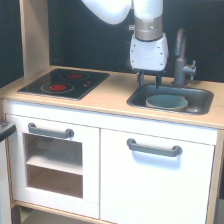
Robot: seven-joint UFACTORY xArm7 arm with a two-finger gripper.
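A grey-green round dish (pixel 167 102) rests in the dark sink (pixel 198 101), on the right of the toy kitchen counter. My gripper (pixel 149 78) hangs above the sink's back left part, pointing down. Its two dark fingers stand apart, and nothing shows between them. The dish lies below and slightly to the right of the fingertips, clear of them.
Behind the sink, right of my gripper, rises a dark faucet (pixel 181 62). A black cooktop (pixel 64 83) with red rings lies on the left of the wooden counter (pixel 100 95), whose middle is bare. White cabinet doors with dark handles stand below.
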